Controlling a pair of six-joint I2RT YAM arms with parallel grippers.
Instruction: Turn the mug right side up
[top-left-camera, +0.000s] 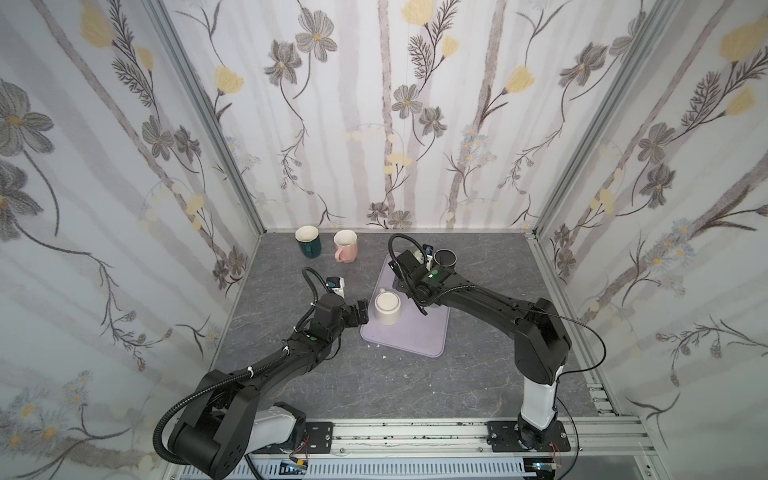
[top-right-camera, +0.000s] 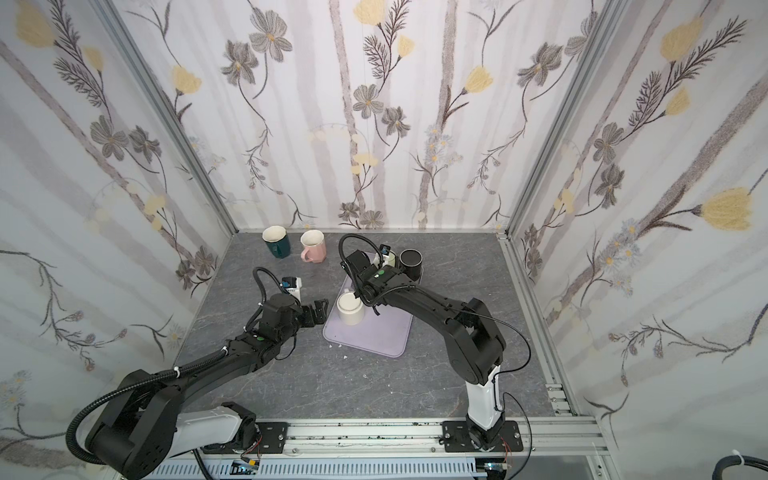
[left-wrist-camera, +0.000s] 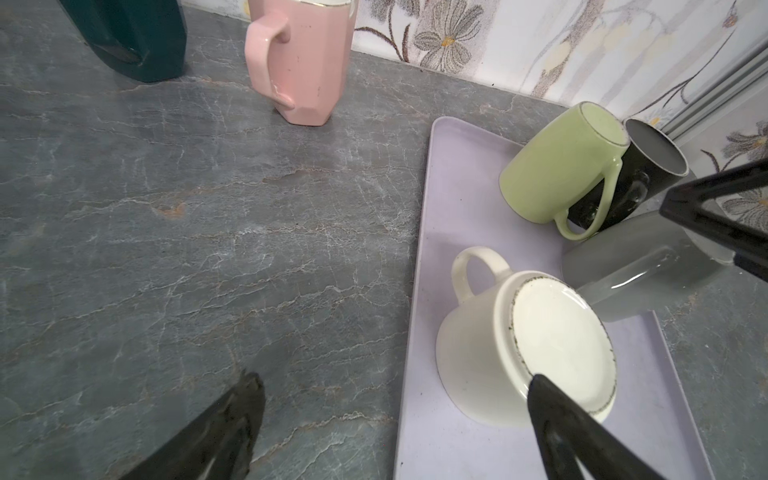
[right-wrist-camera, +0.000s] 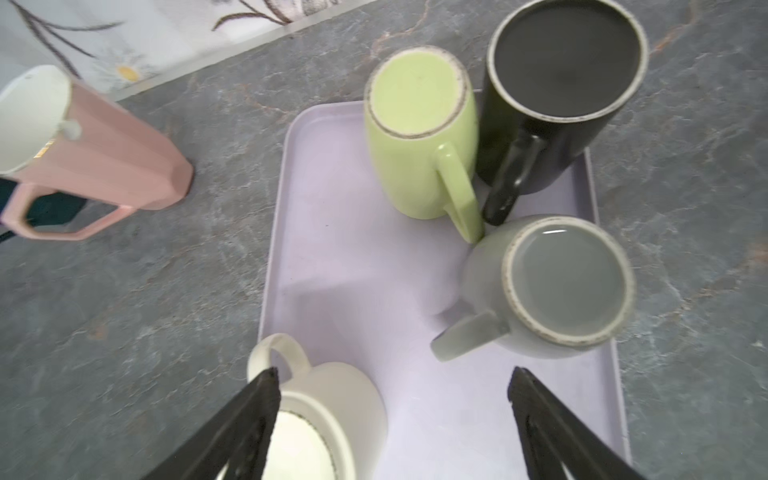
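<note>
A cream mug stands bottom-up at the near left of the lavender tray, its handle toward the back. Behind it on the tray are a grey mug, a green mug and a black mug; the grey and green ones show their bases on top. My left gripper stands open just left of the cream mug, nothing between its fingers. My right gripper hangs open above the tray, the cream mug's back part below its left finger.
A teal mug and a pink mug stand upright on the table at the back left. Bare table lies right of and in front of the tray.
</note>
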